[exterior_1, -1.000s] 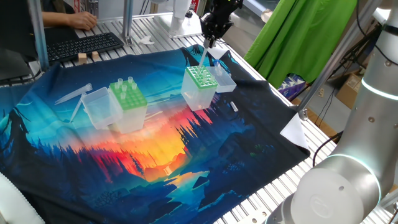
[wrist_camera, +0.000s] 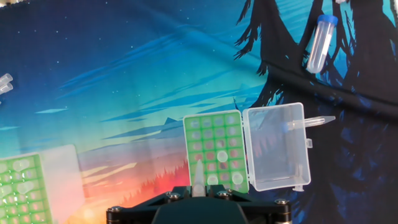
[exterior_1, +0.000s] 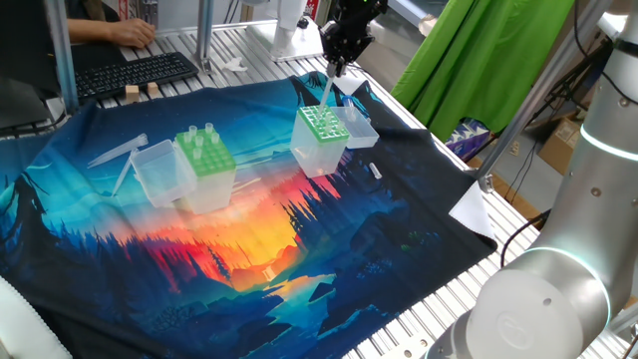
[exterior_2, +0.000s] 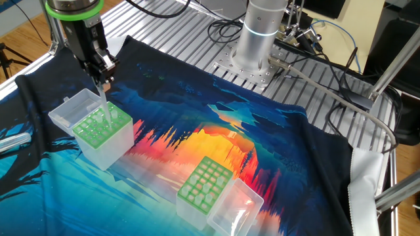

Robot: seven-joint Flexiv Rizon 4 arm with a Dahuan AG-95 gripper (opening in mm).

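Observation:
My gripper (exterior_1: 334,68) (exterior_2: 102,80) is shut on a clear pipette tip (exterior_1: 327,88) (exterior_2: 104,101), which slants slightly as it points down. Below it stands a box with a green rack (exterior_1: 323,124) (exterior_2: 98,133) and a clear lid folded open (wrist_camera: 277,149). The tip's lower end (wrist_camera: 198,169) meets the rack's grid in these views; whether it sits inside a hole I cannot tell. Several pale tips show in this rack in the wrist view. A second green-topped box (exterior_1: 207,152) (exterior_2: 205,183) stands apart, with several tips upright in it.
Loose tips (exterior_1: 118,152) lie on the printed cloth beside the second box's open lid (exterior_1: 162,172). A blue-capped tube (wrist_camera: 321,45) rests beyond the first box. Near the keyboard (exterior_1: 135,74) is a person's hand (exterior_1: 130,33). Cloth between the boxes is clear.

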